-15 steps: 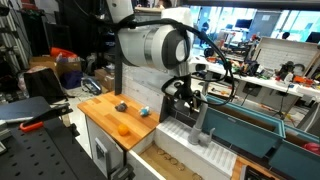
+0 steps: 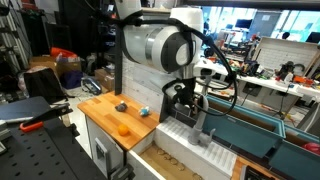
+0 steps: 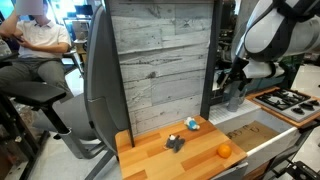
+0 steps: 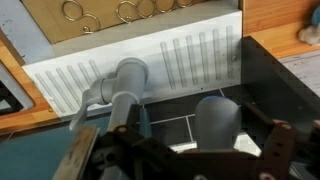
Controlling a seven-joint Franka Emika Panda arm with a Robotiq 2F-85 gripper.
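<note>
My gripper stands open over the grey faucet area, its dark fingers (image 4: 275,140) apart at the bottom of the wrist view. Between them in that view shows a grey cylinder (image 4: 215,125) with a bluish top; its lower end is hidden, and contact with a finger cannot be made out. The grey faucet (image 4: 127,85) rises to the left of the cylinder. In exterior view 1 the gripper (image 2: 187,103) hangs beside the faucet (image 2: 204,117), above the white slotted drainboard.
An orange ball (image 2: 123,129), a blue-white item (image 2: 144,111) and a small grey item (image 2: 120,107) lie on the wooden counter (image 3: 165,160). An open drawer (image 2: 165,163) with a wooden bottom extends in front. A tall panel (image 3: 160,70) stands behind the counter.
The arm has shifted very slightly, and its cable loop hangs a little differently. The counter items, faucet and drawer look unchanged.
</note>
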